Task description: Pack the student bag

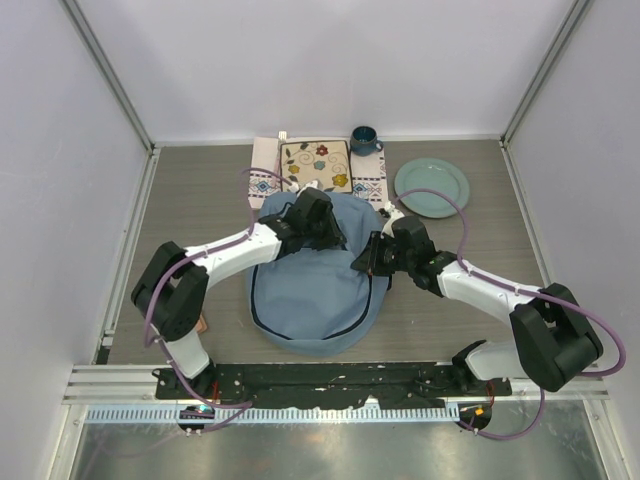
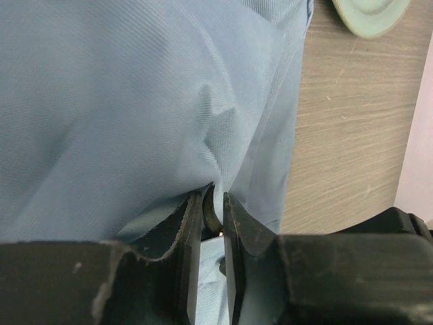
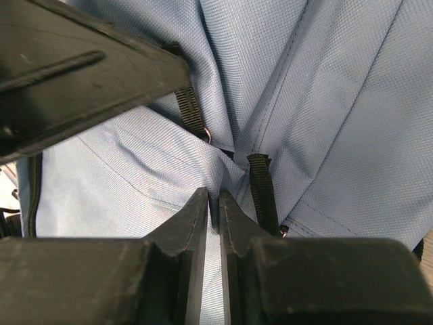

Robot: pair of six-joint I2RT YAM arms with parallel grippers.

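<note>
The light-blue student bag (image 1: 310,300) lies flat in the middle of the table, a dark zipper curving around its lower part. Above its upper right, my left gripper (image 1: 342,243) points right; in the left wrist view its fingertips stand slightly apart, with a black zipper pull or strap (image 2: 211,215) at the gap. Whether they touch it I cannot tell. At the bag's right edge, my right gripper is nearly shut, a raised fold of blue cloth pinched between its fingertips. A black strap tab (image 3: 262,193) hangs just beside it. The bag's inside is hidden.
Behind the bag lies a patterned mat (image 1: 264,160) bearing a flowered square item (image 1: 308,160). A dark blue mug (image 1: 365,140) and a green plate (image 1: 445,175) stand at the back. A brown item (image 1: 202,325) is partly hidden by the left arm.
</note>
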